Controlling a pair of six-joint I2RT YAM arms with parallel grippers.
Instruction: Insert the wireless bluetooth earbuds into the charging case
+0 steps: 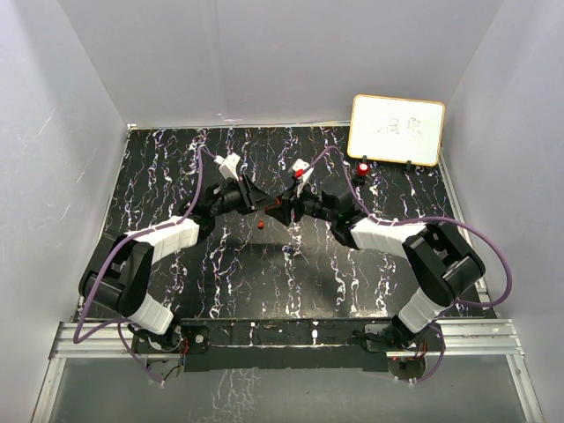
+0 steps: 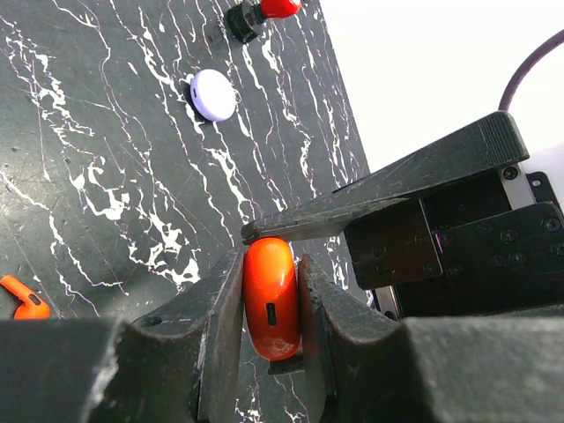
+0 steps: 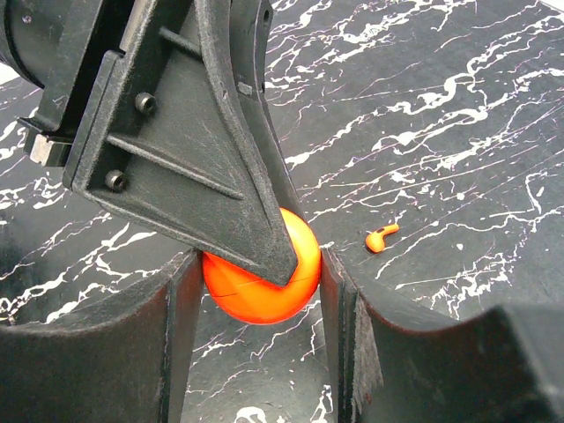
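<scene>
The orange charging case is a smooth rounded shape that looks closed, a small dark slot facing the left wrist camera. Between the fingers of my left gripper it is clasped from both sides. My right gripper is shut on the same case, seen rounder in the right wrist view. From above, the left gripper and right gripper meet, with a sliver of orange between them. One orange earbud lies loose on the table below. No second earbud shows; the case's inside is hidden.
A lavender round object and a dark stand with a red top are on the marbled table. At the back right stands a whiteboard. The table's front middle is clear.
</scene>
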